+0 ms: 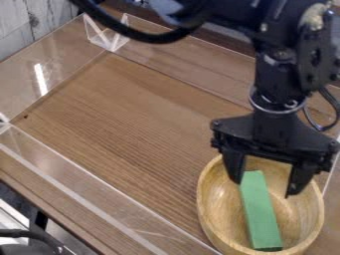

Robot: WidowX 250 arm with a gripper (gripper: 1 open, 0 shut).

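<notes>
A green rectangular block lies inside a light wooden bowl at the lower right of the camera view. My black gripper stands open just above the bowl, its two fingers apart on either side over the upper end of the block, with nothing seen held between them. The back part of the bowl is hidden behind the gripper.
The wooden table is clear to the left and middle. A clear edge strip runs along its left side, with a cable at the lower left and a clear plastic piece at the top left.
</notes>
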